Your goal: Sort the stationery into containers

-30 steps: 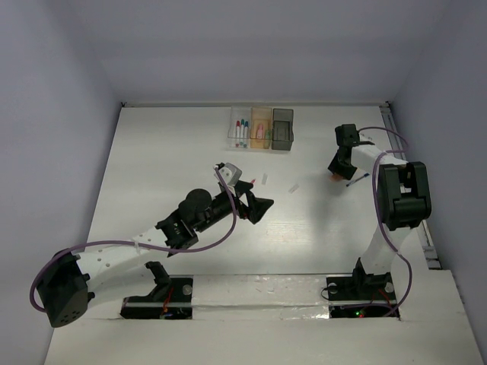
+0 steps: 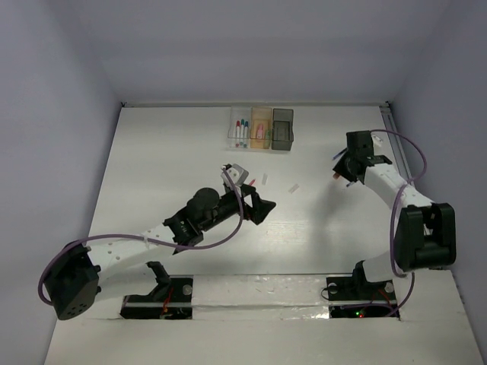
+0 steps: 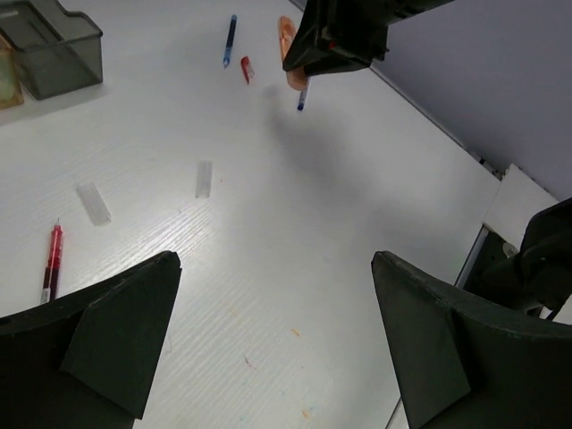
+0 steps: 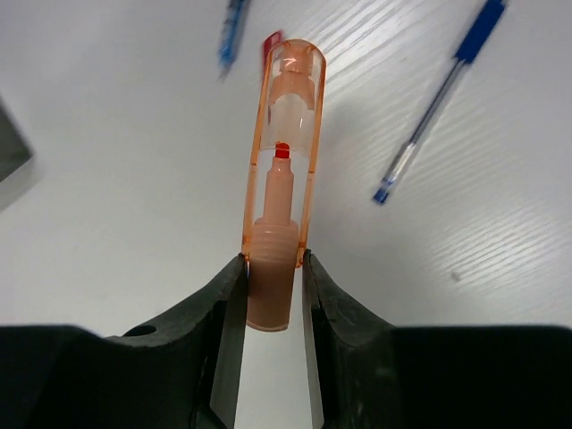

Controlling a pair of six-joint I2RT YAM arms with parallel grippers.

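In the right wrist view, a translucent orange tube (image 4: pixel 275 188) with a red bit inside stands up between the fingertips of my right gripper, which is shut on it. The left wrist view shows this tube raised over the table's far right. My left gripper is open and empty above the middle of the table. A red pen (image 3: pixel 54 259) lies left of it. Two blue pens, one (image 4: pixel 438 103) to the right and one (image 4: pixel 232 34) at the top, lie near the tube, with a small red item (image 4: pixel 271 43) partly behind it.
Three bins stand together at the back: a clear one (image 2: pixel 231 115) with several markers, an orange-tinted one (image 2: pixel 262 111) with a few things inside, and an empty-looking dark grey one (image 2: pixel 282 115). Two pale strips (image 3: pixel 204 179) lie mid-table. The table's left side is otherwise bare.
The right forearm has swung to the right and looks larger, its gripper shifting slightly right with the orange tube. The left arm has moved slightly right.
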